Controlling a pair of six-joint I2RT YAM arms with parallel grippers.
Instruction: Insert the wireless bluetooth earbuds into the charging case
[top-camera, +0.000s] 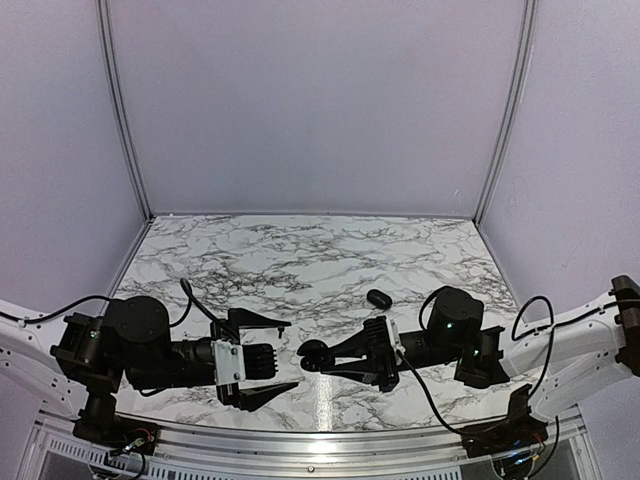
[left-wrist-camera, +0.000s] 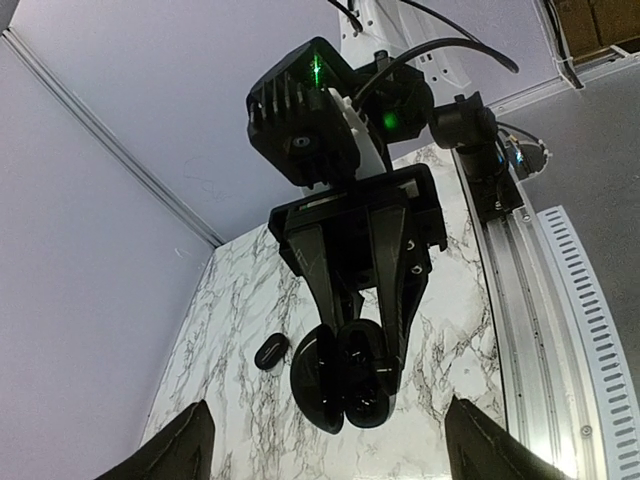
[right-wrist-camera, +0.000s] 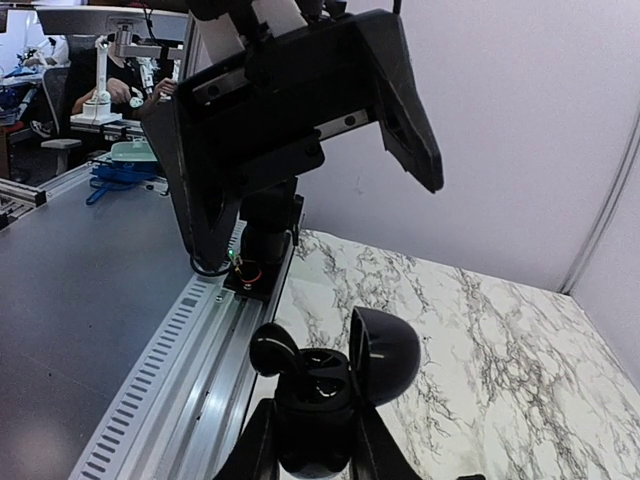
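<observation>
The black charging case (top-camera: 315, 356) is held at the middle of the workspace, above the table, with my right gripper (top-camera: 328, 362) shut on it. Its rounded lid (right-wrist-camera: 388, 355) stands up, open, beside the body (right-wrist-camera: 315, 410) in the right wrist view. A smaller dark rounded piece (right-wrist-camera: 274, 350) sticks up at the body's other side; whether it is an earbud I cannot tell. Facing the case from the left, my left gripper (top-camera: 291, 354) is open and empty, its two fingers (left-wrist-camera: 180, 445) wide apart. A small black oval (top-camera: 379, 299), possibly an earbud, lies on the table behind my right gripper.
The marble-patterned table (top-camera: 230, 265) is clear toward the back. A metal rail (top-camera: 310, 450) runs along the front edge, and pale walls close in the sides and rear.
</observation>
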